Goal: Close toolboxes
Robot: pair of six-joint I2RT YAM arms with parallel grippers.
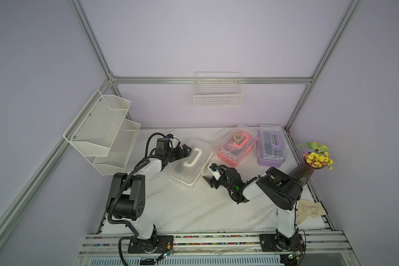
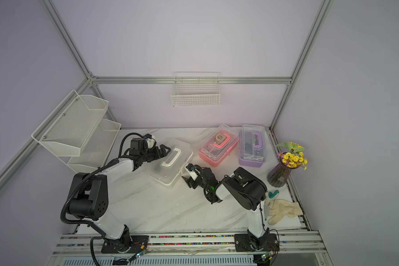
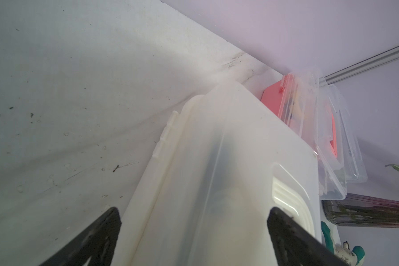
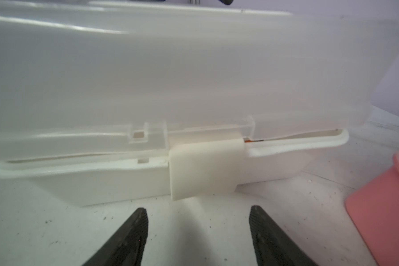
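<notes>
The white toolbox (image 1: 188, 170) lies at table centre, its translucent lid lowered over the base. In the right wrist view, its pale latch (image 4: 206, 168) hangs over the base's front, and a narrow gap shows between lid and rim on either side. My left gripper (image 1: 186, 152) is open at the lid's left side, with the lid spanning the space between its fingers. My right gripper stands in front of the latch, fingers apart and nothing between them. Behind, to the right, are a pink toolbox (image 1: 237, 146) and a purple toolbox (image 1: 271, 146), lids down.
A vase of yellow flowers (image 1: 303, 170) and a beige glove (image 2: 283, 209) occupy the right side. White mesh shelves (image 1: 104, 133) stand at the left. The front of the table is clear between the arms.
</notes>
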